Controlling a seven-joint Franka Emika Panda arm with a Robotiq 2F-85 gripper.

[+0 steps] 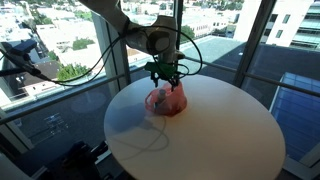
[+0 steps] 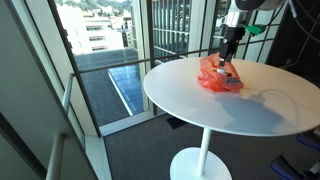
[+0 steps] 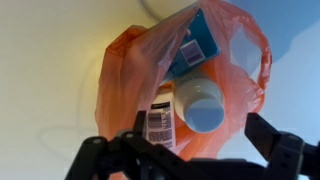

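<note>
On the white table stands a translucent red plastic bag [image 1: 167, 101], its mouth spread wide. Inside it, seen from above, are a white bottle or jar with a pale blue lid [image 3: 203, 109], a teal box [image 3: 192, 49] and a white item with a dark printed label [image 3: 160, 121]. My gripper is open over the bag, its fingers [image 3: 262, 132] on either side of the bag's near part. The near part of the bag shows between them. In the second exterior view the gripper [image 2: 229, 57] points down at the bag [image 2: 217, 74].
The round white table [image 1: 212, 140] is bare apart from the bag, with wide free room to its right and front. Tall windows [image 2: 102, 60] stand close behind the table. A dark cable [image 1: 95, 72] loops beside the arm.
</note>
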